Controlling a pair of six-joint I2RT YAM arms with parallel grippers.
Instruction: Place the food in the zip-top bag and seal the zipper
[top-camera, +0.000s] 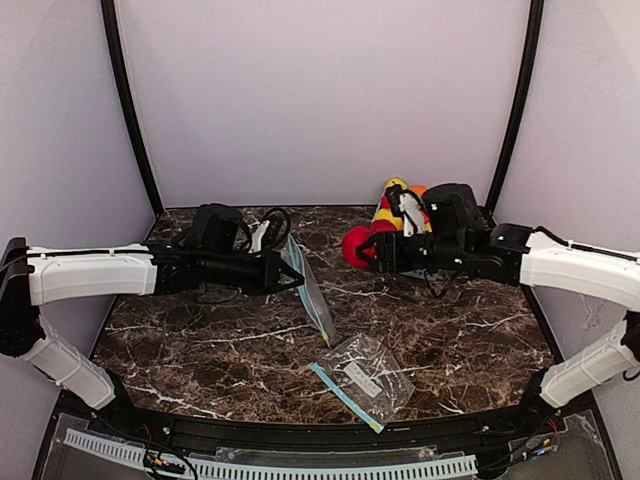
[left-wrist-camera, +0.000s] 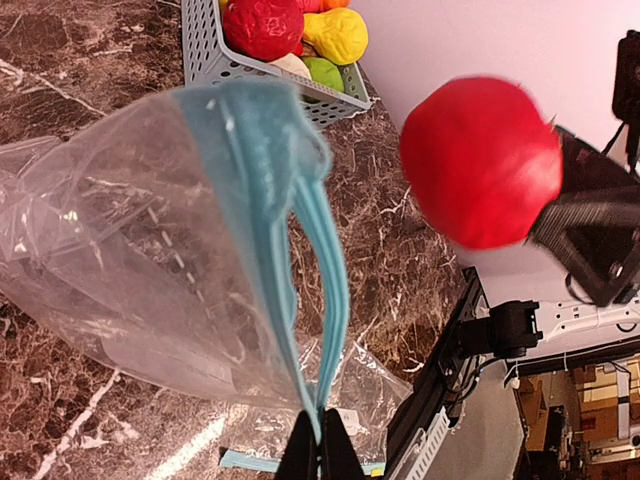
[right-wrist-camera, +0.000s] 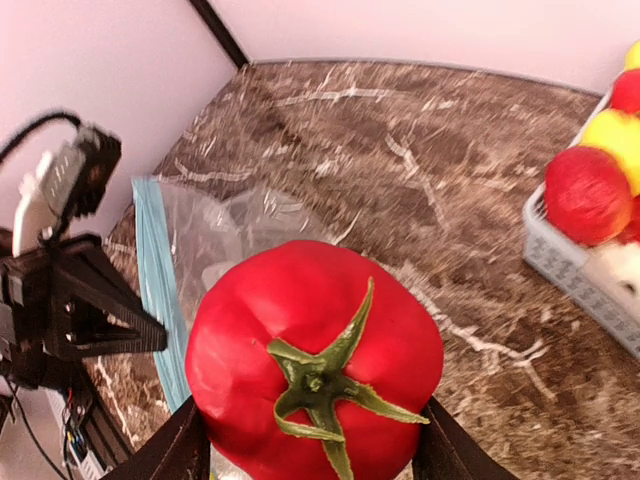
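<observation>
A red tomato (top-camera: 356, 247) with a green stem (right-wrist-camera: 315, 383) is held in my right gripper (top-camera: 384, 250), to the right of an upright clear zip bag (top-camera: 314, 300) with a blue zipper strip (left-wrist-camera: 250, 200). My left gripper is shut on that bag's edge, where the two blue strips meet; above that point they part into a narrow gap. A second clear bag (top-camera: 362, 382) lies flat near the front edge of the table, its blue zipper toward the lower left.
A grey perforated basket (left-wrist-camera: 205, 75) of assorted fruit and vegetables stands at the back right, partly behind my right arm in the top view. The marble table (top-camera: 170, 350) is clear at the left.
</observation>
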